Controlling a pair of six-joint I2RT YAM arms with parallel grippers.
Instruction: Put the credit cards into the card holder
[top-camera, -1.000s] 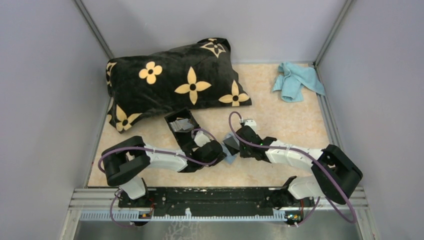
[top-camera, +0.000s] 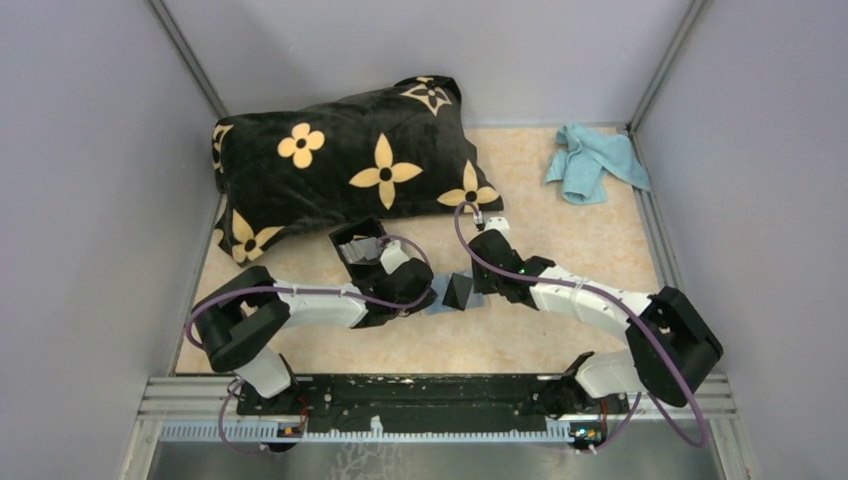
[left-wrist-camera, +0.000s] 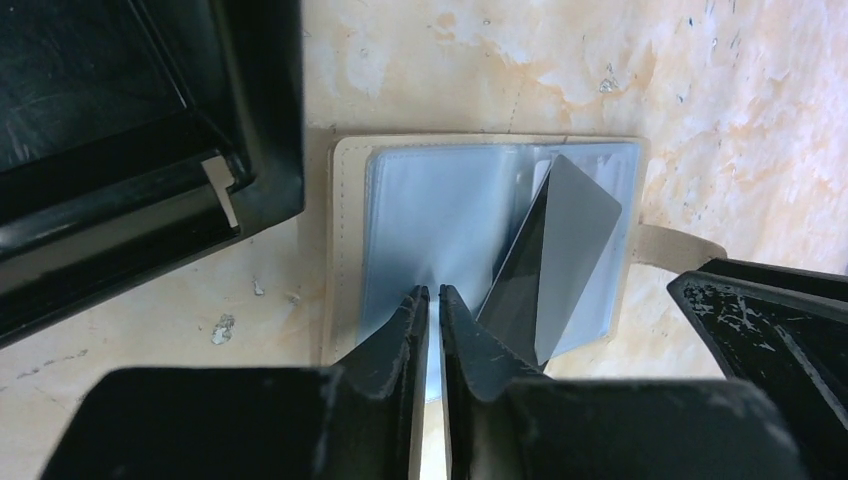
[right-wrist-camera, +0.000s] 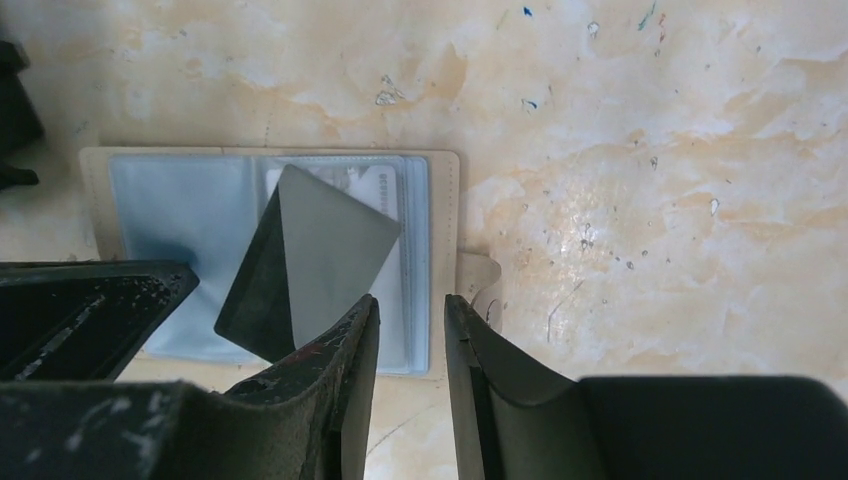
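The card holder (right-wrist-camera: 442, 230) lies open and flat, with a beige cover and clear bluish sleeves. Across its middle a dark card (right-wrist-camera: 335, 245), part black and part grey, rests at a slant. Under that card, a white card (right-wrist-camera: 385, 185) shows in the right-hand sleeve. Over the holder's left half, my left gripper is slightly open, bluish sleeve visible through its narrow gap. My right gripper stands part open by the holder's right edge, nothing between its fingers. Each gripper's tip shows in the other's wrist view.
Left of the holder is a black tray (top-camera: 343, 252) with several cards (top-camera: 362, 249) inside, close to my left arm. A large black patterned pillow (top-camera: 340, 160) fills the back left. A blue cloth (top-camera: 592, 165) lies at the back right; bare table separates it from the right arm.
The holder and the dark card on it have turned, the holder from a slant to nearly square with the table. My left gripper moved back and left; the right one moved slightly back.
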